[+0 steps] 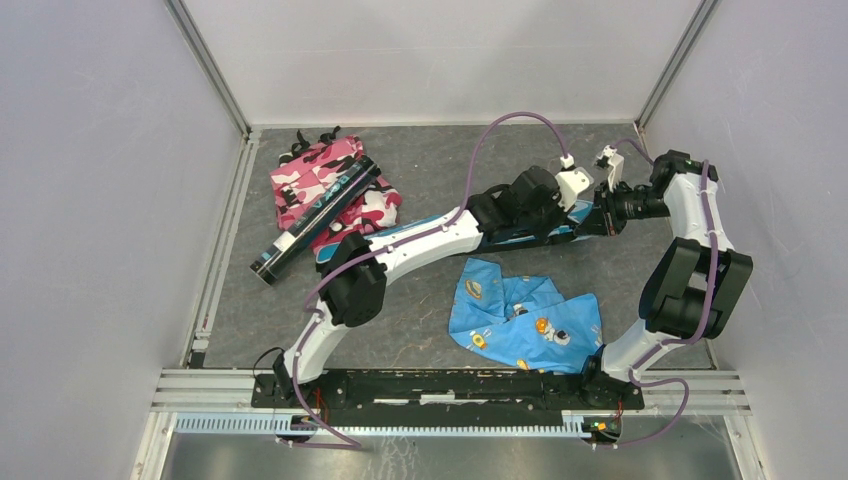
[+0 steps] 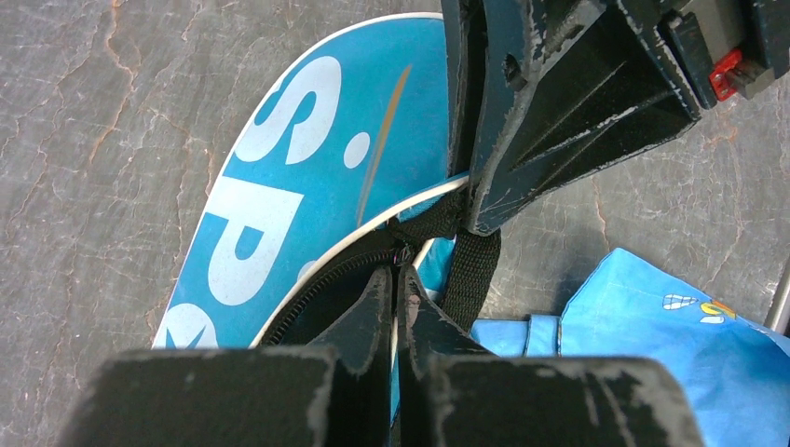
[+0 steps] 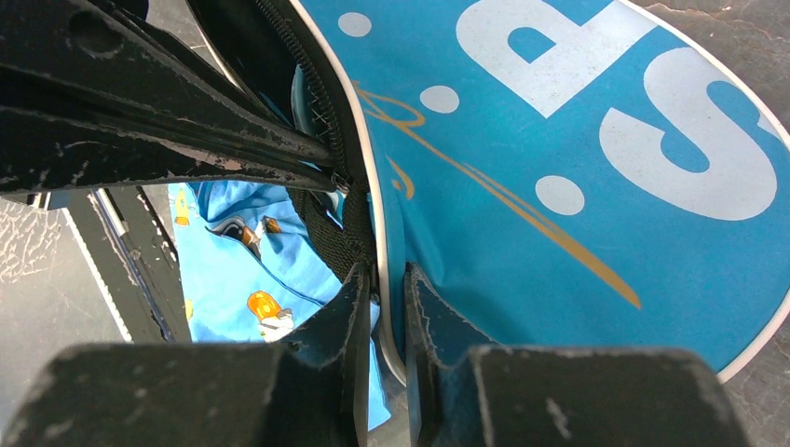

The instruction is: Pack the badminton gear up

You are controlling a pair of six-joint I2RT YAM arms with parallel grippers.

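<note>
A long blue racket bag [image 2: 247, 233] with white lettering and a black zip lies across the table, mostly under my left arm. My left gripper is shut at the zipper, near its pull; anything thin between its fingertips is hard to make out. My right gripper is shut on the bag's piped edge at the rounded end, beside the zip, close to the left gripper. A dark shuttlecock tube [image 1: 315, 220] lies diagonally on a pink camouflage bag [image 1: 300, 180] at the left.
A blue patterned cloth bag [image 1: 540, 335] lies flat at the front right, below both arms. Walls border the grey table. Bare table shows at the left front and at the back middle.
</note>
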